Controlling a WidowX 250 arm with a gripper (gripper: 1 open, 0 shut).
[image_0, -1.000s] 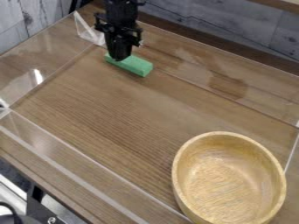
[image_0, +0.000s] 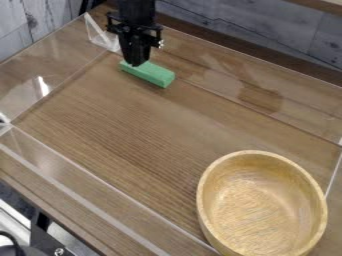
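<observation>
The black gripper (image_0: 134, 45) hangs at the upper left of the camera view, just above and behind a green block (image_0: 151, 75) lying flat on the wooden table. Whether its fingers are open or shut is too small and dark to tell. A clear, crinkled plastic-like piece (image_0: 104, 32) is beside the gripper on the left, partly indistinct.
A large beige bowl (image_0: 261, 170) stands at the front right. The wooden table (image_0: 134, 150) is otherwise bare through the middle and right. Grey marbled walls (image_0: 247, 35) line the back, and dark cables show at the lower left corner.
The gripper has shifted very slightly, staying over the back of the green block. The block and bowl look unmoved.
</observation>
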